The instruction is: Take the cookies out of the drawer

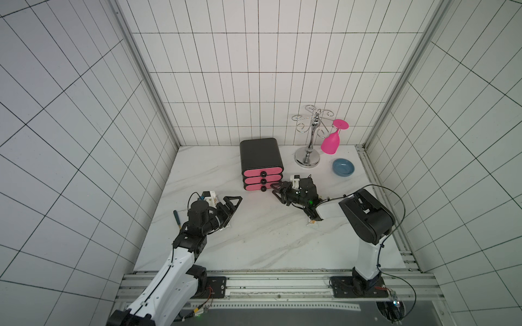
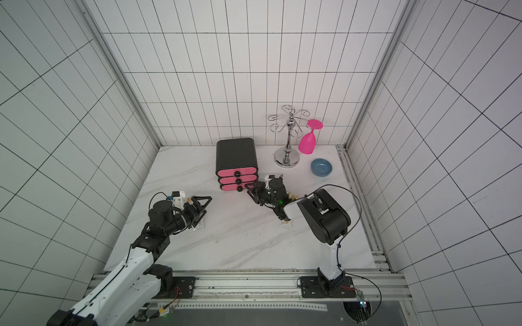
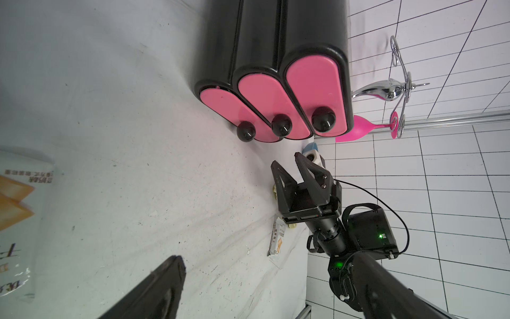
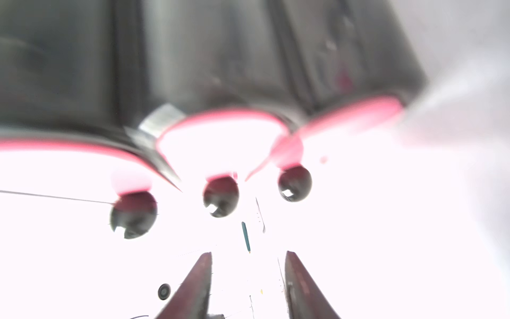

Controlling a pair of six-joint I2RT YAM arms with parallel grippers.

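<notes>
The black cabinet [image 1: 261, 153] has three pink-fronted drawers, all pushed in: top drawer [image 1: 252, 172], middle drawer [image 1: 252, 181], bottom drawer [image 1: 253, 187]. Their round black knobs show in the right wrist view, among them the bottom knob [image 4: 294, 183]. Just right of the bottom drawer front, my right gripper has its fingers apart and nothing between them. My left gripper is wide open and empty, in front and left of the cabinet. One cookie packet [image 3: 21, 223] lies by the left gripper. Another packet [image 3: 276, 236] lies beneath the right arm, partly hidden.
A chrome stand [image 1: 307, 156] holds an upside-down pink glass [image 1: 330, 144] at the back right. Near it sits a blue dish [image 1: 343, 167]. A dark-handled tool [image 1: 176, 218] lies far left. The table's front middle is clear.
</notes>
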